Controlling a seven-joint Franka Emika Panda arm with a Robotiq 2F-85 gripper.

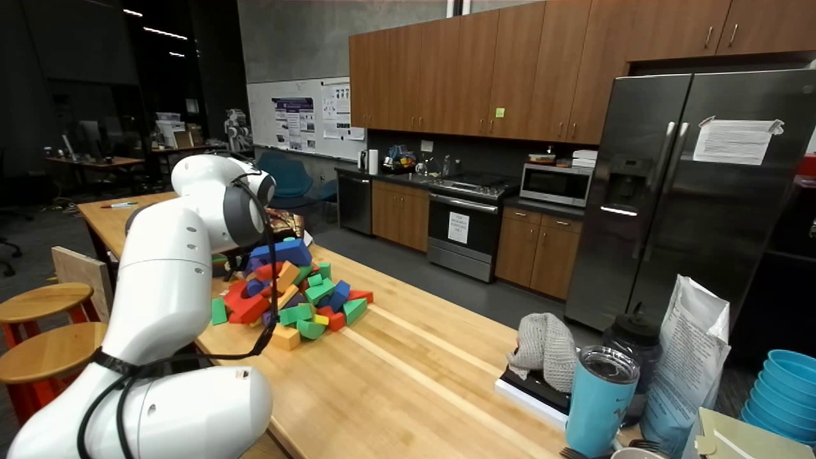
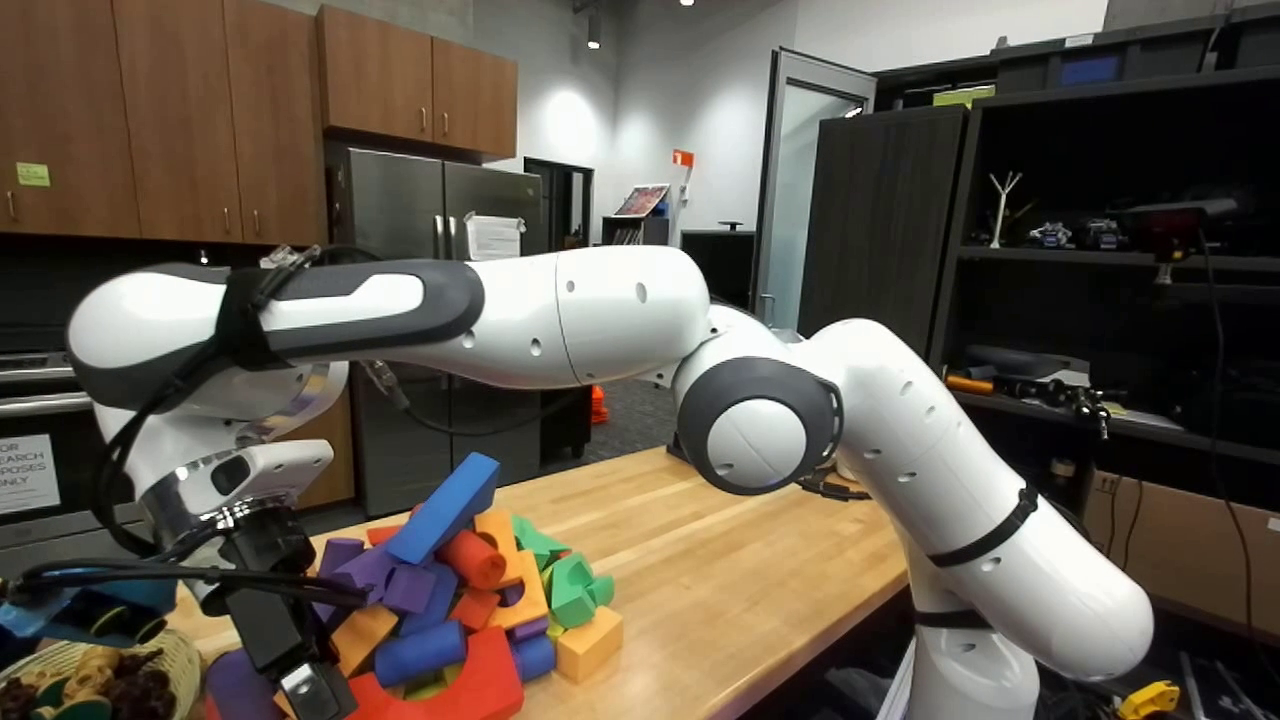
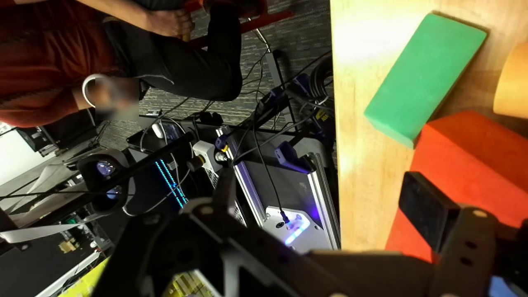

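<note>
In the wrist view my gripper is open, its two fingers wide apart with nothing between them. The right-hand finger overlaps a large red block; contact cannot be told. A green rectangular block lies flat on the wood, beside the red one. In exterior view 2 a black finger points down at the near side of a heap of coloured blocks, close to the red arch block. A long blue block leans on top of the heap. The arm hides the gripper in exterior view 1.
A wicker basket stands beside the heap. Bare tabletop stretches toward a blue tumbler and a grey knitted cloth. Past the table edge a seated person and floor cables show in the wrist view.
</note>
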